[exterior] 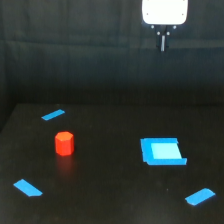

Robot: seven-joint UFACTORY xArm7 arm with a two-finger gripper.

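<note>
A red hexagonal block (64, 144) stands upright on the left part of the black table. To the right, a light blue square (163, 151) bordered by blue tape lies flat. High above the table at the top right is the white robot head with my small gripper (163, 44) hanging below it, well away from the block. The gripper is too small to tell whether it is open or shut.
Short blue tape strips (28, 188) mark the table's near left, near right and back left. The rest of the black table (110, 190) is clear, with a dark curtain behind.
</note>
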